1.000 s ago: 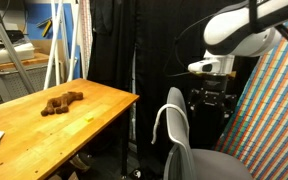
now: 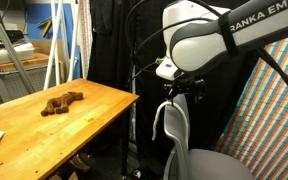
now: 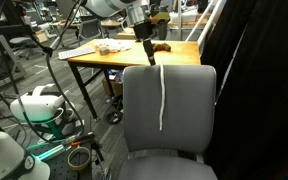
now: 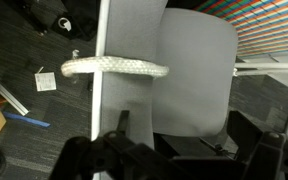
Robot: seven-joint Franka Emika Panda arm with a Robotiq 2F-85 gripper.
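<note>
A white rope (image 3: 162,98) is draped over the top of the grey chair's backrest (image 3: 189,105), one end hanging down its front. From above, the wrist view shows the rope (image 4: 116,66) crossing the backrest's edge, with its short end on the far side. Over the backrest is my gripper, its two dark fingers spread wide and nothing between them. The rope lies ahead of the fingertips, apart from them. In exterior view 1 the gripper (image 2: 182,90) looks dark against the black curtain, close above the chair top.
A wooden table (image 2: 94,115) with a brown plush toy (image 2: 62,102) stands beyond the chair. The chair's seat (image 4: 196,75) is bare. A striped cloth (image 2: 274,110) hangs at the right. Clutter lies on the dark floor.
In exterior view 1 my arm has moved left, bringing the gripper from right of the backrest to above its top, slightly higher at the end. The rope and chair look unmoved.
</note>
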